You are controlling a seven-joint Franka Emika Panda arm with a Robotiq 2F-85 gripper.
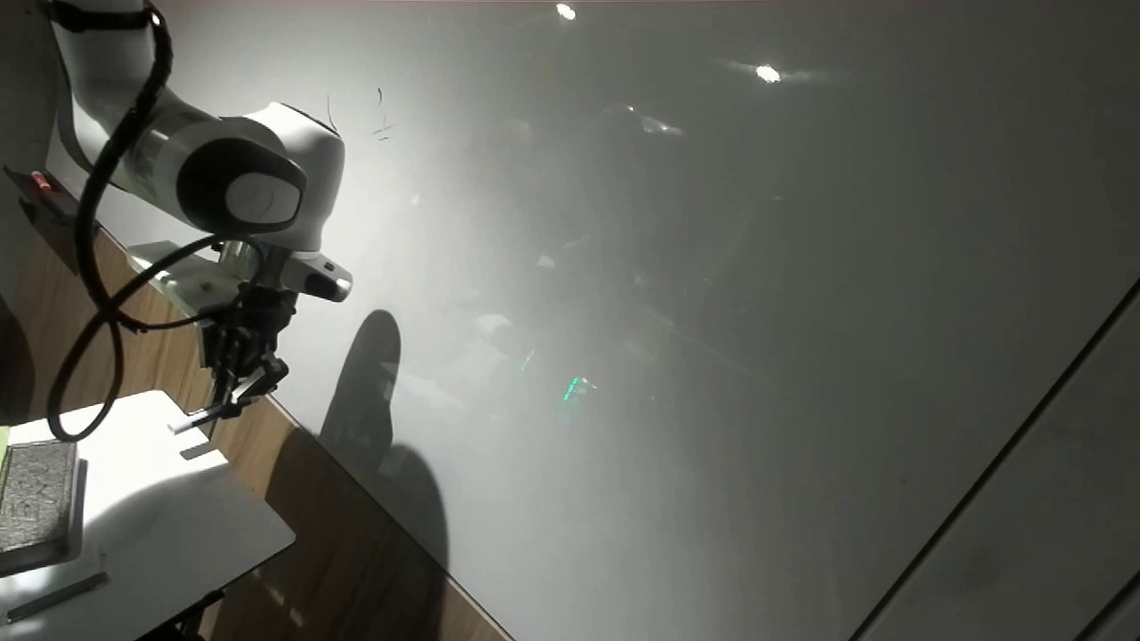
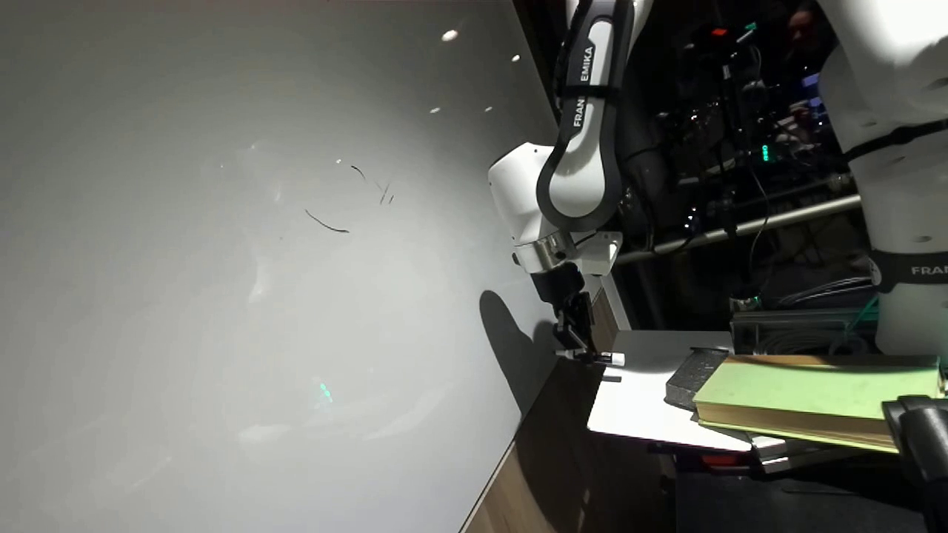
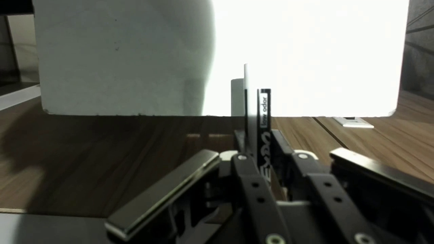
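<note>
A black and white marker [image 3: 264, 122] with "low odor" printed on its label is held in my gripper, whose fingers are closed on both its sides. In the second exterior view the marker [image 2: 611, 359] lies sideways in the gripper [image 2: 586, 354], its white end pointing toward the small white table. In the first exterior view the gripper [image 1: 226, 411] hangs low beside the wall whiteboard, and the white end of the marker [image 1: 192, 421] reaches over the table's corner, with a shadow close below. Whether it touches the table cannot be told.
The large whiteboard [image 1: 641, 267] carries a few short dark strokes [image 2: 326, 222]. On the small white table [image 1: 203, 534] sit a dark grey eraser-like block [image 1: 37, 497] and a thin dark bar [image 1: 55, 596]. A green book [image 2: 800, 386] lies near the block. The table's near part is clear.
</note>
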